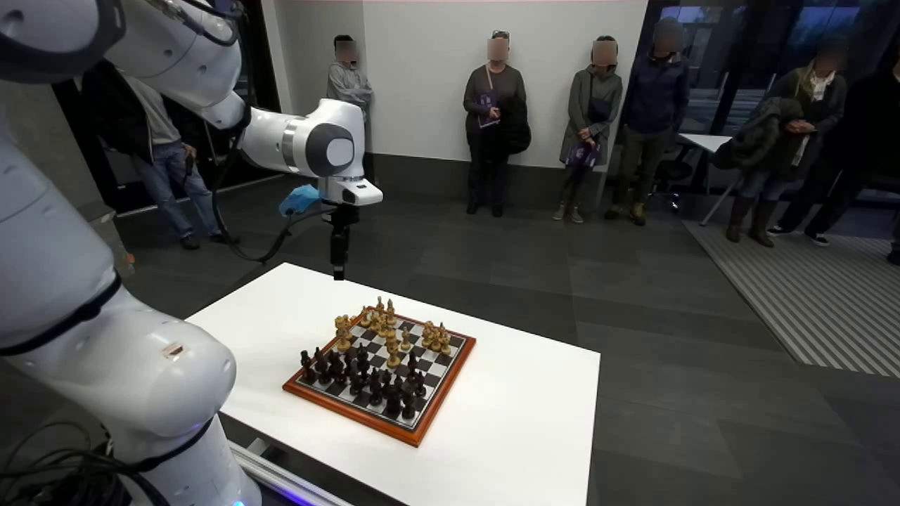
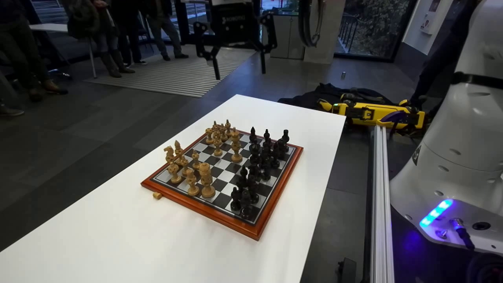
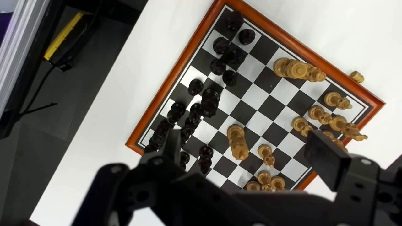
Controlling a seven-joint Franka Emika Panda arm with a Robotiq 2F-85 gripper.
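A chessboard with a red-brown wooden frame lies on the white table. Dark pieces crowd its side towards the robot base, and light wooden pieces stand in loose groups across the rest. One tall light piece is near the board's middle in the wrist view. Off the board, a small light piece lies on the table by the frame. High above the table hangs my gripper, open, its two fingers wide apart and empty. In the wrist view the fingers cover parts of the board.
White tabletop is otherwise free around the board. A metal rail runs between the table and my base. A yellow robot lies on the floor, and several people stand back along the walls.
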